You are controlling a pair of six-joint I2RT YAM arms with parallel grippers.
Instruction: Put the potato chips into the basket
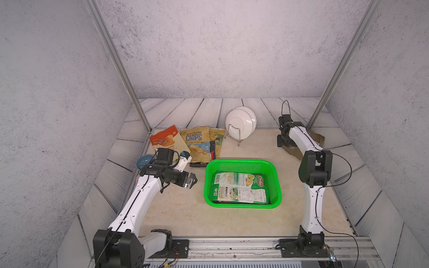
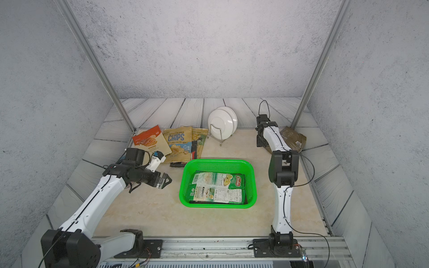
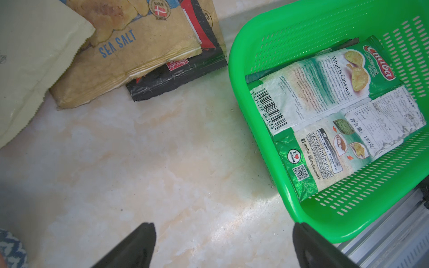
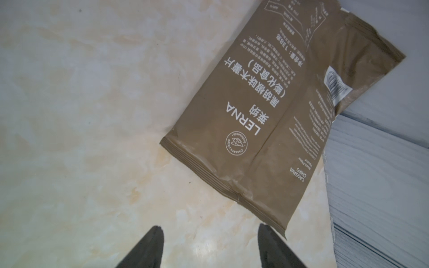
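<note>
A green basket (image 1: 242,163) holds green-and-white Chuba chip bags (image 3: 335,84) lying flat. At the back left several more bags lie overlapping, including a kraft CHIPS bag (image 2: 178,143). A brown LERNA cassava chip bag (image 4: 250,116) lies at the back right. My left gripper (image 1: 188,180) stands open left of the basket, with nothing visible between its fingers. My right gripper (image 2: 260,139) is at the back right by the brown bag; in the right wrist view that bag's lower edge is near the fingertips, and I cannot tell whether they grip it.
White plates (image 2: 220,119) stand in a wire rack at the back centre. A blue bowl (image 1: 144,161) is partly hidden behind the left arm. The front strip of the table is clear.
</note>
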